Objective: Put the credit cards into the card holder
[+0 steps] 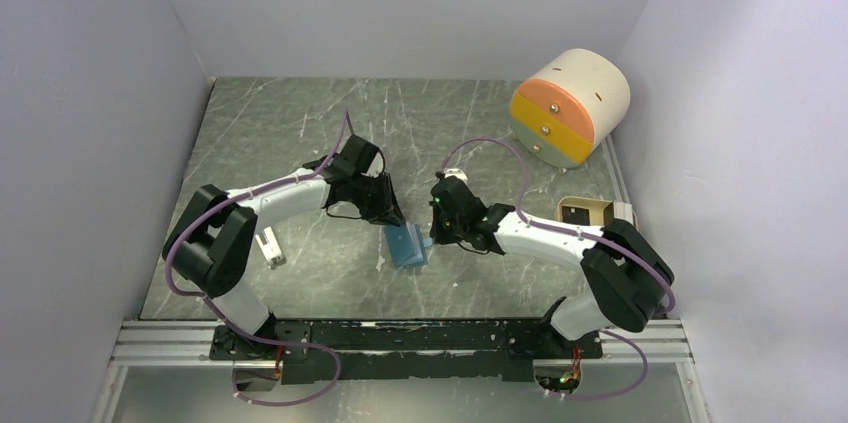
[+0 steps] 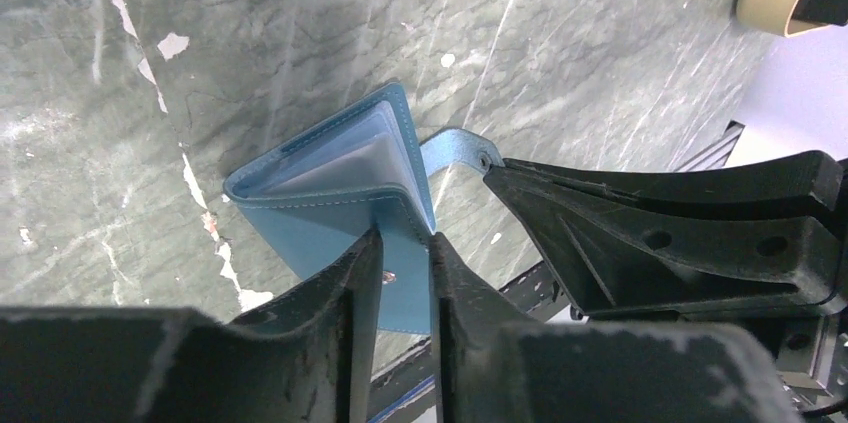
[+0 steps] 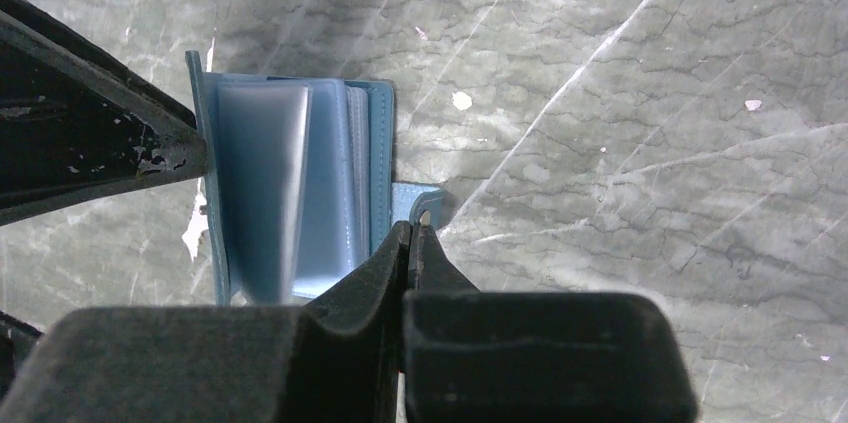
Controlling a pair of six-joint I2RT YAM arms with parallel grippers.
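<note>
The blue card holder (image 1: 406, 246) stands part open on the table, its clear sleeves (image 3: 335, 158) showing inside. My right gripper is shut on the end of the holder's small strap (image 2: 452, 150), which bends up to its tips. On the holder's other side is my left gripper, its fingers apart over the outer cover; one dark finger (image 3: 150, 148) appears to touch that cover from outside in the right wrist view. A beige box (image 1: 600, 211) at the far right holds something flat and black (image 1: 575, 216); whether it is a card, I cannot tell.
A rounded chest with coloured drawers (image 1: 570, 108) stands at the back right. A small white object (image 1: 269, 247) lies beneath the left arm. Most of the table (image 1: 300, 283) around the holder is bare.
</note>
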